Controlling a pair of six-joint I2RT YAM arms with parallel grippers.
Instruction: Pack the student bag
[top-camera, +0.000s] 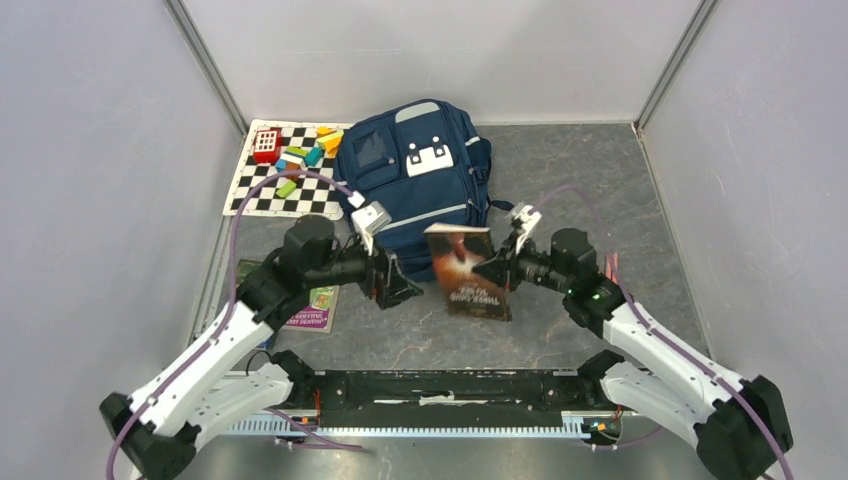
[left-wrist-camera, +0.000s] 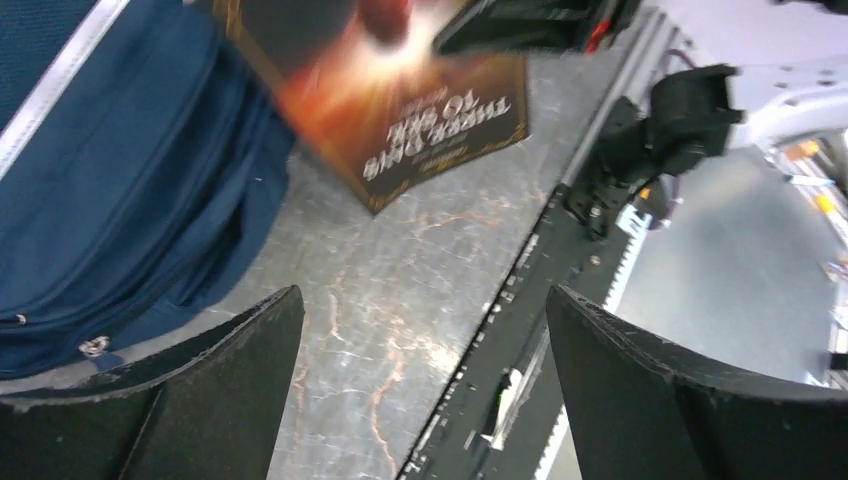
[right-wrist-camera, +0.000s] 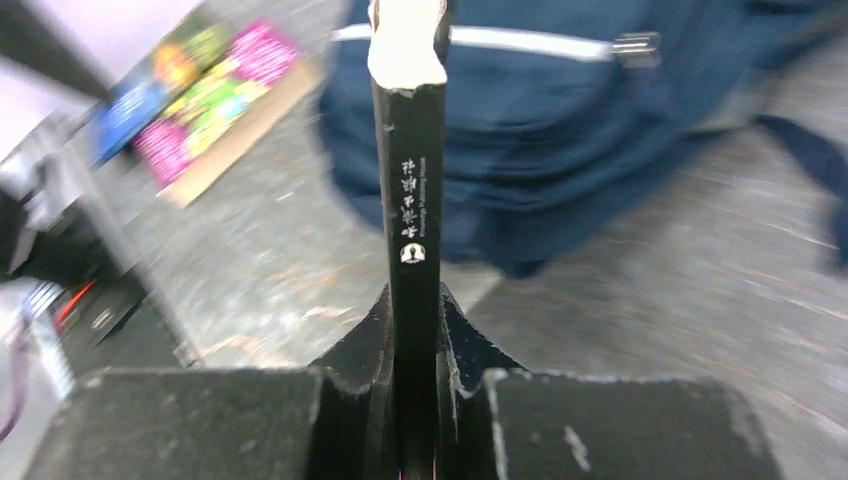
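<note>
A dark book with a fiery cover (top-camera: 465, 280) hangs upright off the floor, right of the middle in the top view. My right gripper is shut on its black spine, which runs up the centre of the right wrist view. Apart from the book, my left gripper stands open and empty over bare floor; the book (left-wrist-camera: 400, 110) lies beyond its fingers. The navy backpack (top-camera: 415, 185) lies at the back centre, its lower end close behind the book. Whether the bag's main compartment is open cannot be seen.
A checkered board (top-camera: 260, 190) with coloured blocks and a red calculator-like item (top-camera: 267, 146) sits at the back left. Other books (right-wrist-camera: 215, 100) lie at left, partly under my left arm. Orange-red pencils (top-camera: 611, 266) are mostly hidden behind the right arm. Floor at back right is free.
</note>
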